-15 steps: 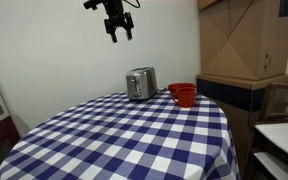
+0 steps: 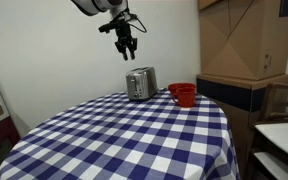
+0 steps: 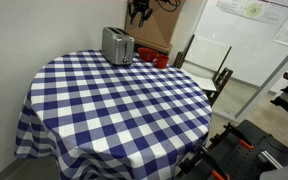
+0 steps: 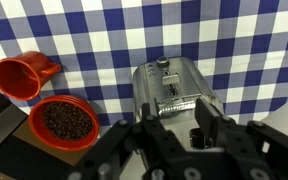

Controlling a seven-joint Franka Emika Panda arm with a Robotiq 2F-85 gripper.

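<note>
A silver toaster [image 2: 141, 84] stands upright on the checked table, and also appears in the second exterior view as a toaster [image 3: 117, 46]. Above it hangs my gripper [image 2: 128, 52], clear of its top. From the wrist view I look down on the toaster's metal top [image 4: 187, 85], with a dark lever [image 4: 163, 63] at one end. My gripper stands part open over it, its fingers apart and nothing held between them. The gripper's own parts cover some of the toaster's near side.
Beside the toaster are a red mug [image 4: 24, 74] and a red bowl [image 4: 64, 122] of dark beans. The blue and white checked tablecloth [image 3: 114, 100] is otherwise clear. Cardboard boxes [image 2: 242, 45] are stacked behind the table's right side.
My gripper has come down and slightly right towards the toaster's top. Its fingers look closer together than before. The toaster and red dishes have not moved.
</note>
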